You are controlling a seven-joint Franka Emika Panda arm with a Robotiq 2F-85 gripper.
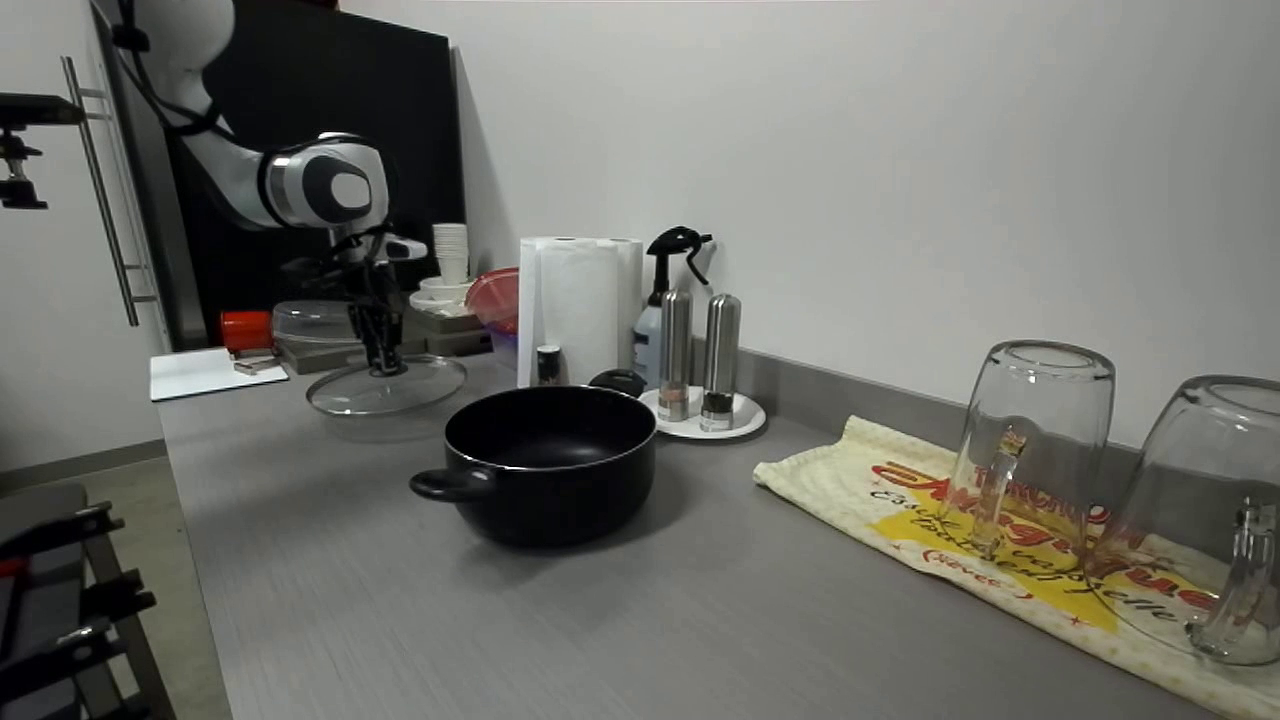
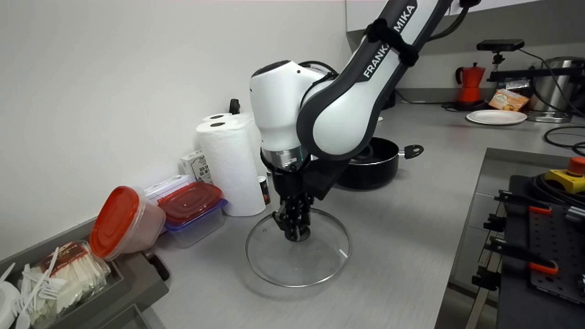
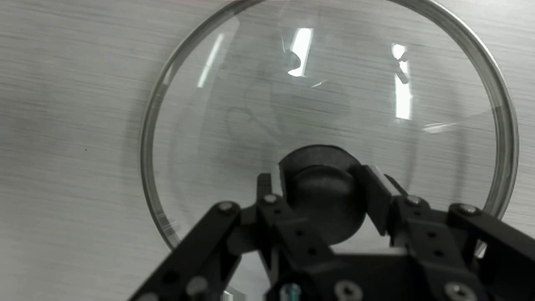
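Observation:
My gripper is shut on the round black knob (image 3: pixel 323 200) of a glass lid, one finger on each side of it. The clear lid (image 2: pixel 323 260) with its metal rim hangs roughly level a little above the counter, its faint shadow showing below it. In exterior view 1 the lid (image 1: pixel 426 382) is at the far left part of the counter, behind a black pot (image 1: pixel 552 492). That pot stands uncovered with nothing visible inside. Part of the pot (image 2: pixel 370 174) is hidden by my arm in exterior view 2.
Paper towel rolls (image 1: pixel 576 312), two steel grinders (image 1: pixel 720 360) on a white plate and a spray bottle (image 1: pixel 648 336) line the wall. Two glass mugs (image 1: pixel 1032 444) stand upside down on a cloth (image 1: pixel 840 474). Lidded plastic containers (image 2: pixel 192 211) sit near the lid. The counter's front is clear.

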